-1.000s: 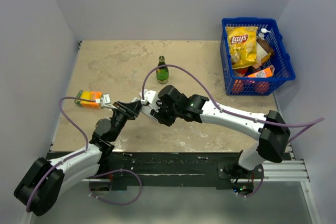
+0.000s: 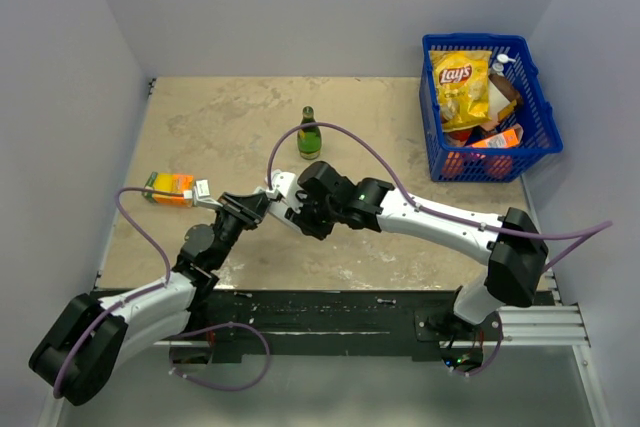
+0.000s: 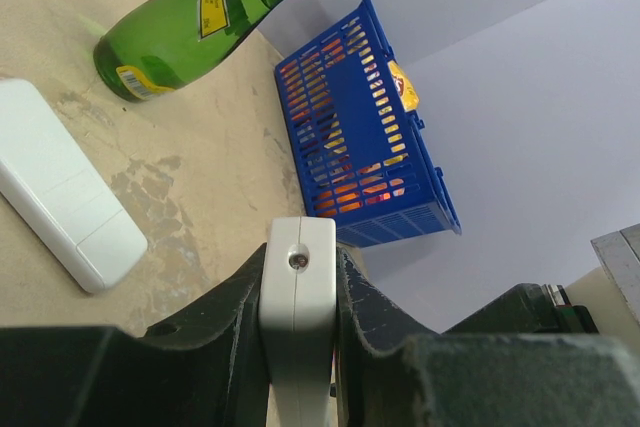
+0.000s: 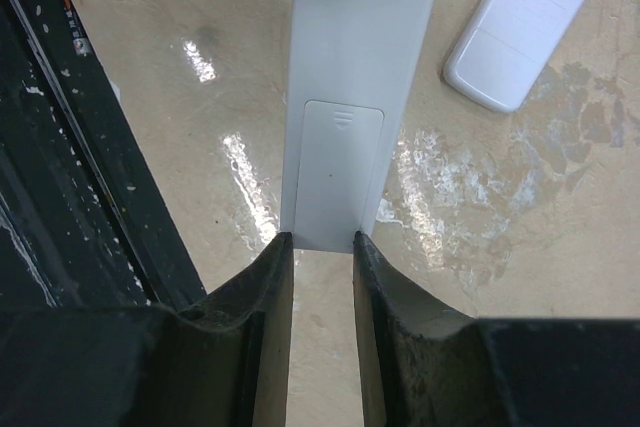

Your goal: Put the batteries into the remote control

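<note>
My left gripper is shut on the white remote, seen end-on in the left wrist view and held above the table near its middle. In the right wrist view the remote's back shows its battery cover. My right gripper has its fingertips at the lower end of that cover, part open, one at each side. A second white slab-like object lies on the table beyond. Whether batteries are inside cannot be seen.
A green bottle stands at the back middle. A blue basket of snacks is at the back right, an orange-and-green pack at the left. A small battery-like item lies on the dark front strip.
Both arms are almost still over the last second, with only a very slight shift where the grippers meet at the remote.
</note>
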